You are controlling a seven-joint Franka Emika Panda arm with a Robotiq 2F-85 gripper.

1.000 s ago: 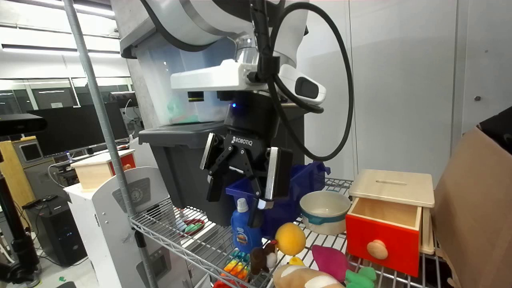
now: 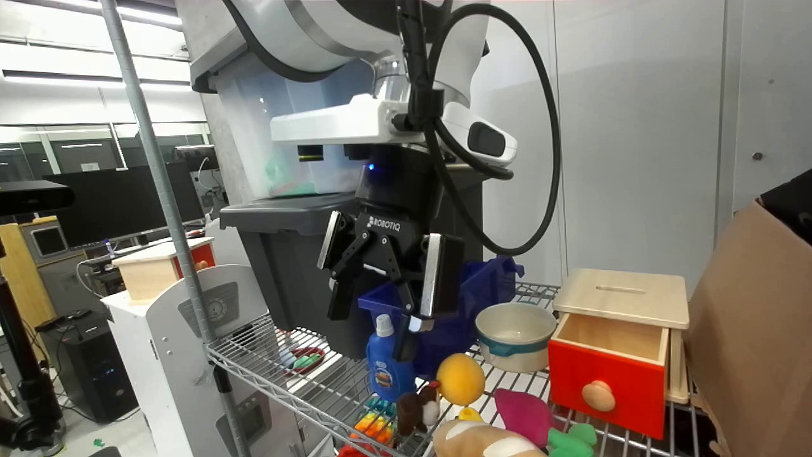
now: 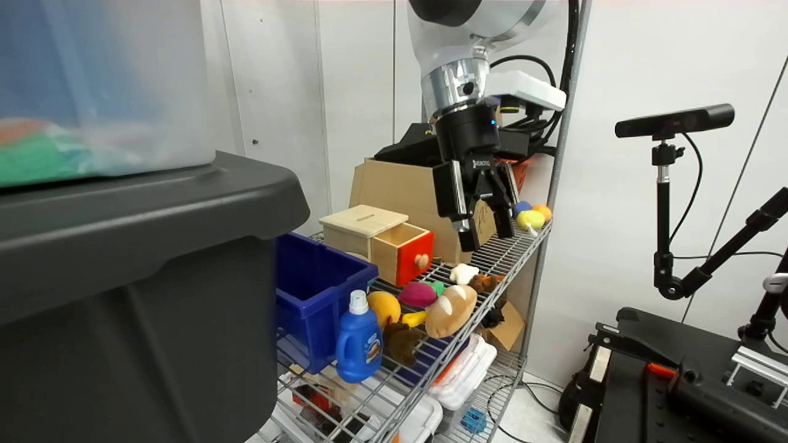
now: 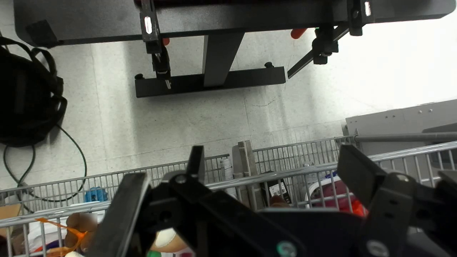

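Observation:
My gripper (image 2: 373,327) hangs open above the wire shelf, its fingers wide apart and nothing between them. In exterior view 2 the gripper (image 3: 487,240) stands clear of everything below it. Between the fingers in the wrist view, the shelf's front rail (image 4: 274,175), the floor (image 4: 192,115) and items on the lower shelf show. A small wooden box (image 2: 624,293) has its red-fronted drawer (image 2: 605,388) pulled out, and the part of the drawer's inside that shows is bare. Left of it sits a cream pot with a teal band (image 2: 516,335). A blue bin (image 3: 317,273) stands behind a blue detergent bottle (image 3: 359,339).
An orange ball (image 2: 461,378), a toy bread loaf (image 3: 452,310), a magenta toy (image 2: 523,415) and a green toy (image 2: 572,440) crowd the shelf front. A large dark tote (image 2: 304,266) stands at the left, a cardboard sheet (image 2: 753,335) at the right.

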